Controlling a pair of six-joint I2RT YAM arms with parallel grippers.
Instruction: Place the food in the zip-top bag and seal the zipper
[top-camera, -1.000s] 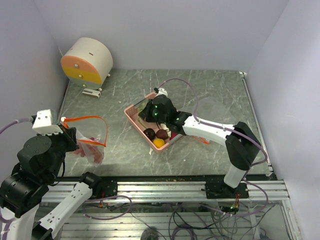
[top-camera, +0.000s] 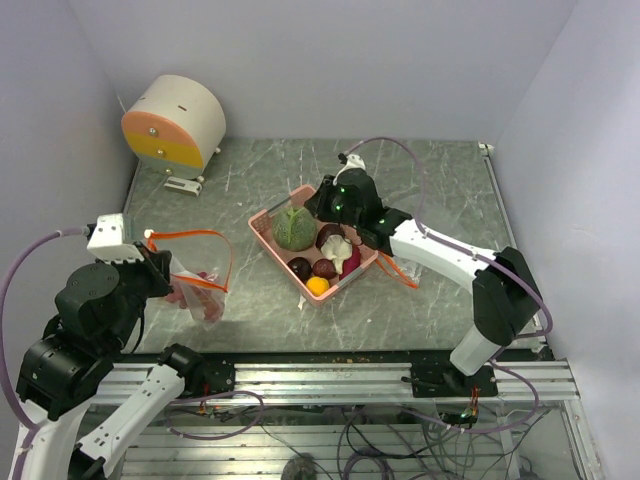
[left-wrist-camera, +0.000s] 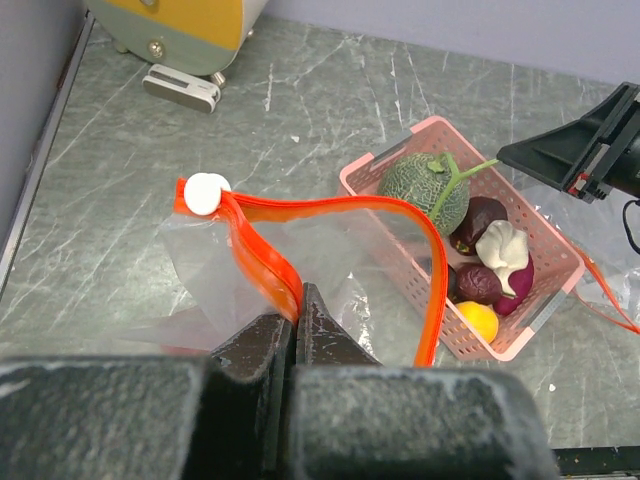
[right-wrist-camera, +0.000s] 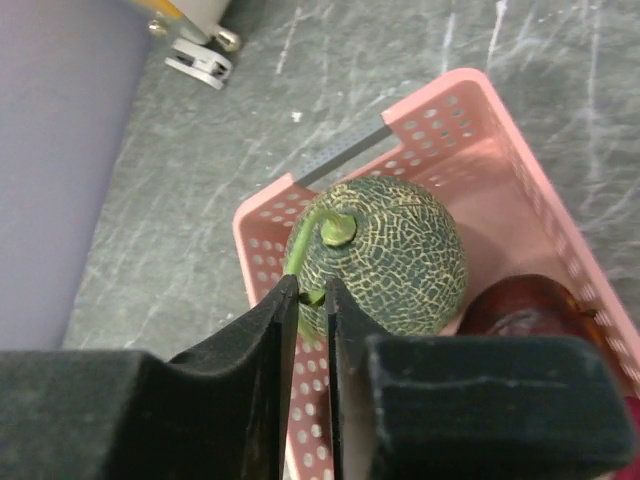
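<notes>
My left gripper is shut on the orange zip top of a clear bag (left-wrist-camera: 210, 260), holding it up at the table's left, with reddish contents low inside (top-camera: 185, 298). My right gripper hovers over the pink basket (left-wrist-camera: 530, 340), above a netted green cabbage or melon (right-wrist-camera: 385, 260) with a green stalk; its fingertips are close together, and whether anything is between them is unclear. The basket also holds dark avocado-like items (left-wrist-camera: 478, 283), a white garlic-like piece (left-wrist-camera: 503, 245), a yellow fruit (left-wrist-camera: 478, 322) and a purple item (left-wrist-camera: 520, 278).
A cream and yellow appliance (top-camera: 172, 125) stands at the back left with a small metal piece before it. Another orange-topped clear bag (top-camera: 410, 270) lies right of the basket, partly under the right arm. The table between held bag and basket is clear.
My right arm has risen and moved right, uncovering the green cabbage or melon. My left gripper has moved slightly right with the bag.
</notes>
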